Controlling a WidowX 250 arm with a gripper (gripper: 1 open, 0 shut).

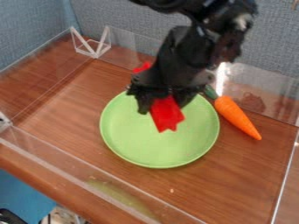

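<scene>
My black gripper (163, 98) is above a light green plate (140, 144), shut on a red object (166, 115) that hangs from its fingers over the plate's middle. Another bit of red (142, 66) shows behind the gripper at its upper left; whether it is part of the same object I cannot tell. An orange carrot (237, 116) lies to the right of the plate, its green top partly behind the arm.
Clear walls edge the wooden table (65, 101), with a clear plastic bracket (90, 45) at the back left corner. Bare wood is free left and right of the plate.
</scene>
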